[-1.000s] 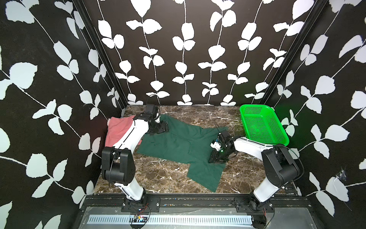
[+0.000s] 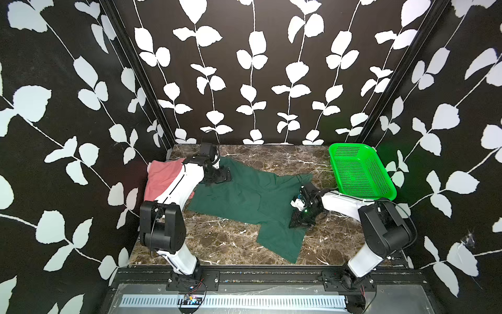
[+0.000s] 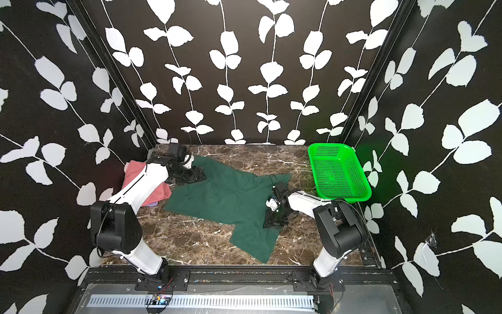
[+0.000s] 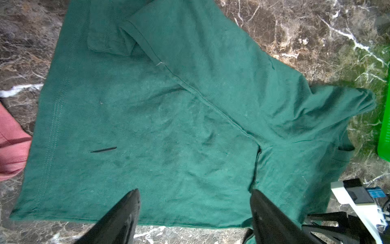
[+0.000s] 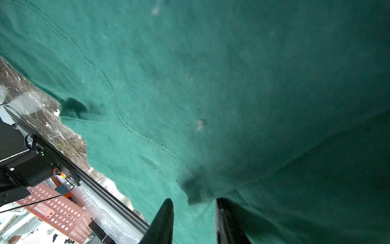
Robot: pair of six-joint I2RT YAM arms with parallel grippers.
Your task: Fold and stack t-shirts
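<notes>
A dark green T-shirt (image 2: pixel 245 193) lies spread and wrinkled across the marble table, one sleeve pointing to the front. Above its left end hovers my left gripper (image 2: pixel 224 175); in the left wrist view its fingers (image 4: pixel 124 215) stand wide apart with the shirt and bare marble far below. My right gripper (image 2: pixel 299 222) is low over the shirt's right part, by the collar. The right wrist view shows its two fingers (image 5: pixel 162 221) parted, with green cloth close behind them; whether they touch it I cannot tell. Part of the shirt's right end is hidden by the right arm.
Folded red cloth (image 2: pixel 162 178) lies at the table's left end, beside the shirt. A green plastic basket (image 2: pixel 389 188) stands empty at the back right. Bare marble (image 2: pixel 219 240) shows along the front left.
My right gripper has shifted slightly toward the table's front and a little to the right. The left arm and the shirt look the same.
</notes>
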